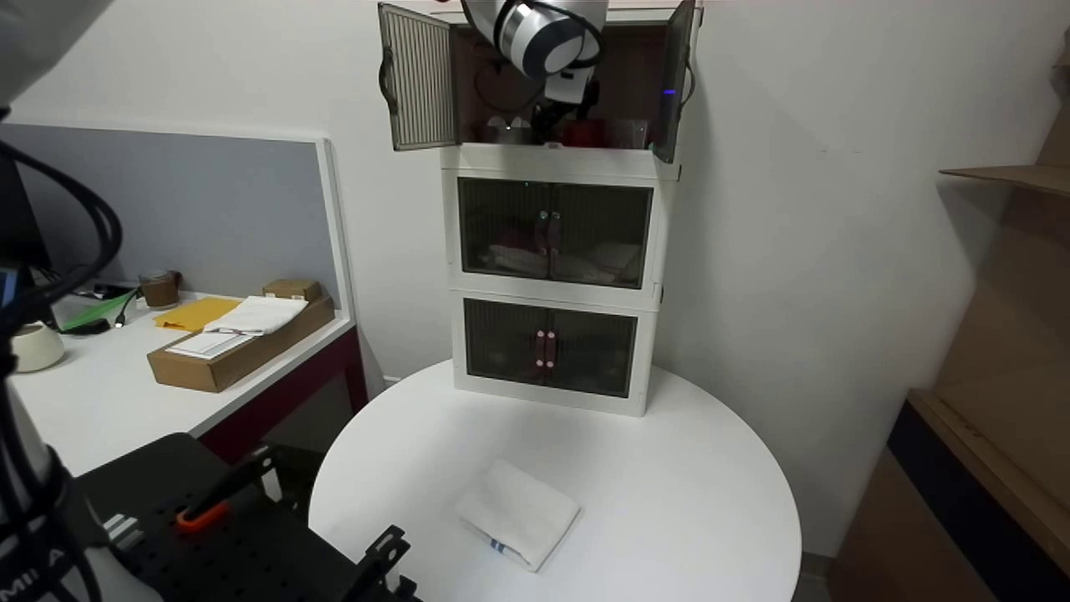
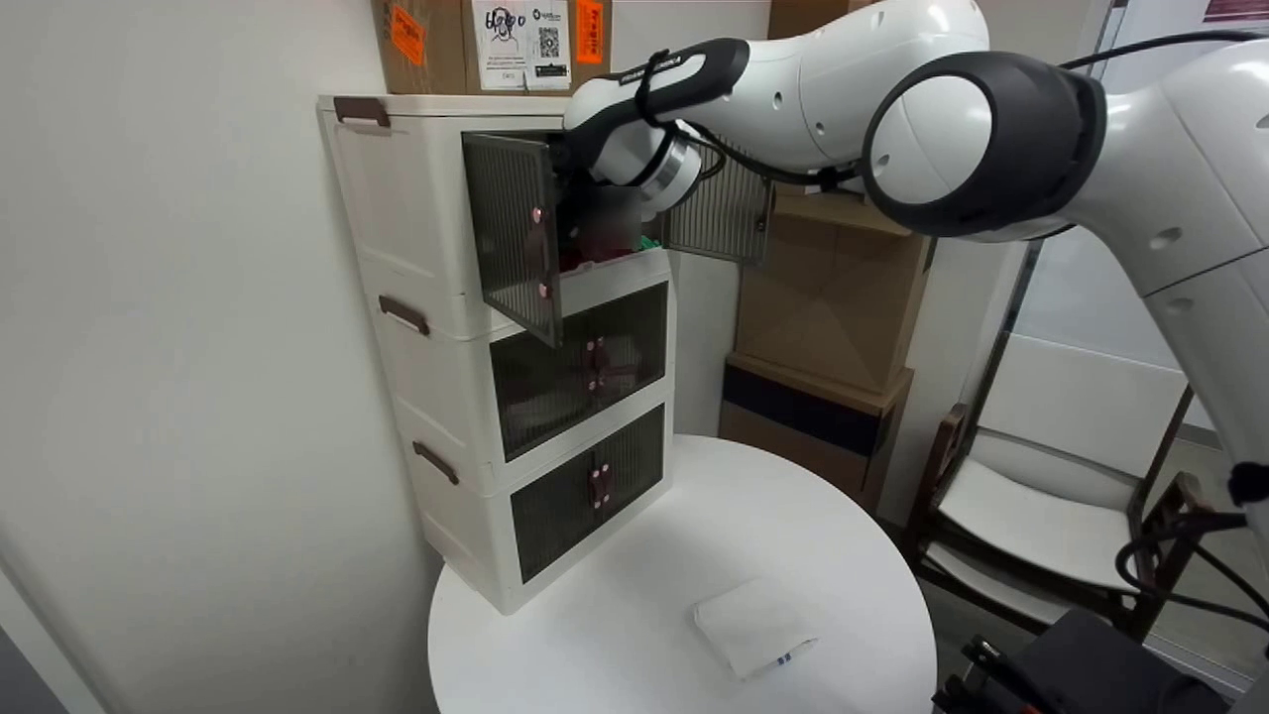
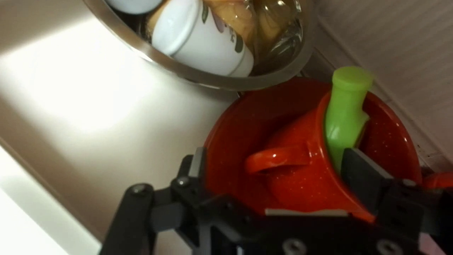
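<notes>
In the wrist view my gripper stands open with its two fingers spread wide over a red bowl (image 3: 229,127). A red mug (image 3: 293,182) lies tilted inside that bowl, its handle toward the left finger. Out of the mug's mouth sticks a green bottle-like thing (image 3: 348,102). The right fingertip (image 3: 365,178) overlaps the mug's mouth and the foot of the green thing; whether it touches either, I cannot tell. All this is in the top compartment of a white stacked cabinet (image 1: 557,159), where exterior view 1 shows my gripper only darkly.
A metal bowl (image 3: 187,76) holding a white bottle (image 3: 204,38) and wrapped items sits beside the red bowl. The top doors, left (image 1: 421,80) and right (image 1: 674,85), stand open around the arm. A folded white cloth (image 1: 519,513) lies on the round table (image 1: 692,482).
</notes>
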